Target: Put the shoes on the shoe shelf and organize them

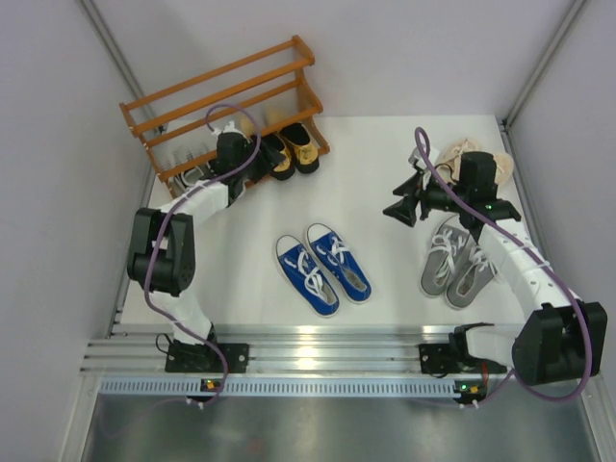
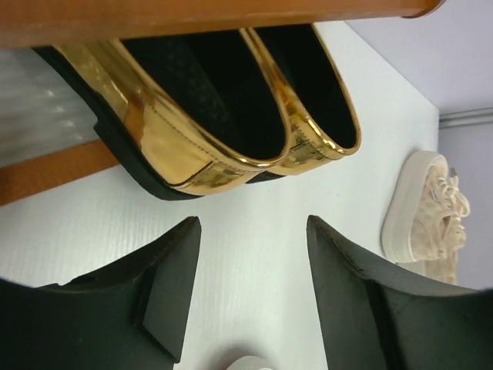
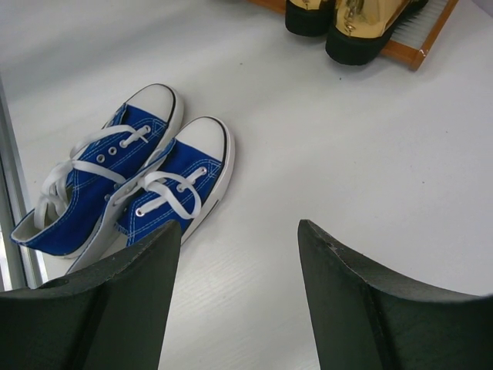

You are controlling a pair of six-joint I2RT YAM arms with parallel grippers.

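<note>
Gold-and-black shoes [image 1: 302, 147] [image 2: 196, 169] sit side by side on the bottom level of the wooden shoe shelf [image 1: 217, 69]. My left gripper [image 1: 258, 162] is open just in front of them, nothing between its fingers. My right gripper [image 1: 409, 204] stands open over bare table, empty. Blue sneakers [image 1: 303, 269] [image 3: 108, 177] lie side by side at the front middle. Grey sneakers [image 1: 467, 274] lie at the right under the right arm, with cream sneakers [image 1: 462, 154] [image 2: 424, 208] behind them.
Pale shoes [image 1: 192, 173] show at the shelf's left bottom, partly hidden by my left arm. The middle of the table between the blue sneakers and the back wall is clear. Walls border the table at back and sides.
</note>
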